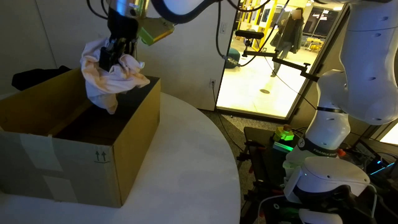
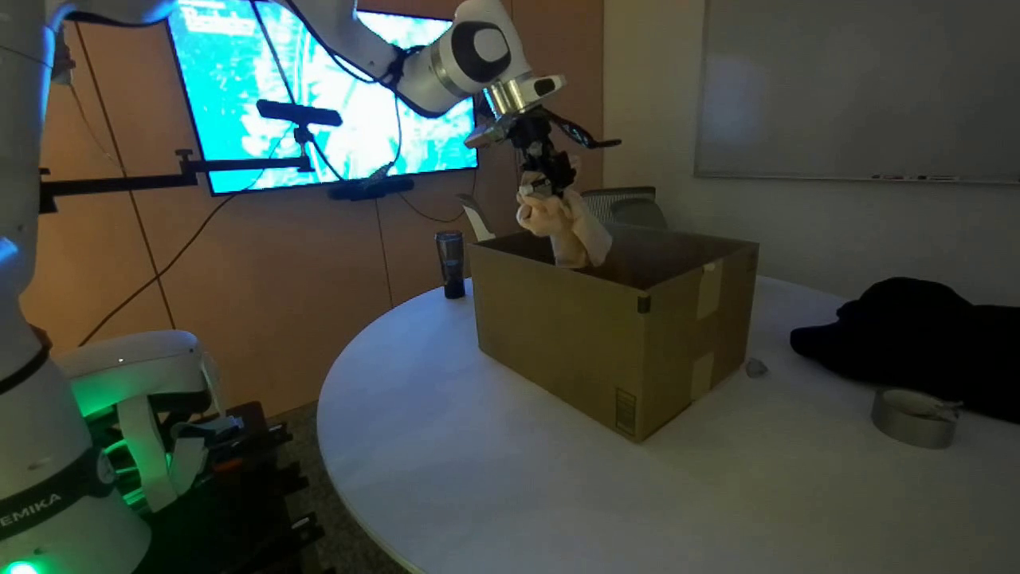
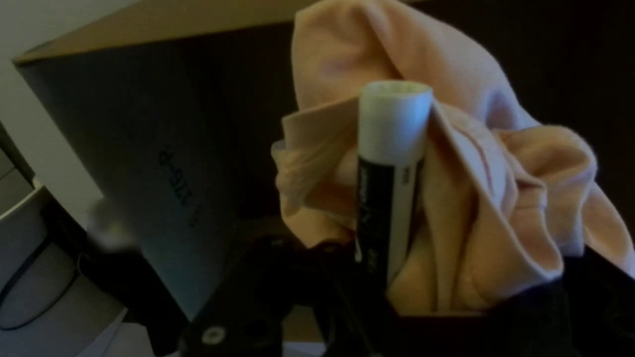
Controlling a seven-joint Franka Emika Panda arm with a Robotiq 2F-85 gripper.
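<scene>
A pale pink cloth [image 1: 102,84] hangs bunched from my gripper [image 1: 112,63], which is shut on a fold of it. Both are over the cardboard box [image 1: 138,128], with the cloth's lower end hanging below the rim in the first exterior view. From the other side, the cloth [image 2: 583,234] shows over the box opening. A marker with a white end and a dark label [image 3: 390,128] stands against the cloth [image 3: 494,184] in the wrist view. Its lower end goes down behind the dark fingers, so whether they grip it is hidden.
The box stands open on a round white table [image 1: 186,168]; its visible floor looks bare. A dark tumbler [image 2: 450,263], a roll of tape [image 2: 915,418] and black fabric [image 2: 918,335] lie around it. The table's front is clear.
</scene>
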